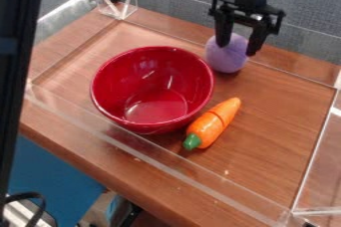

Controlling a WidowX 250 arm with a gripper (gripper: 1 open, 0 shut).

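Observation:
A purple round object sits on the wooden tray floor at the back, behind the red bowl. My black gripper hangs over it from the top, its fingers spread around and just above the top of the ball, partly in front of it. An orange carrot toy with a green tip lies to the right of the bowl, near the front.
A clear-walled tray encloses the objects on the wooden surface. Free floor lies to the right of the carrot and at the back left. A grey wall stands behind.

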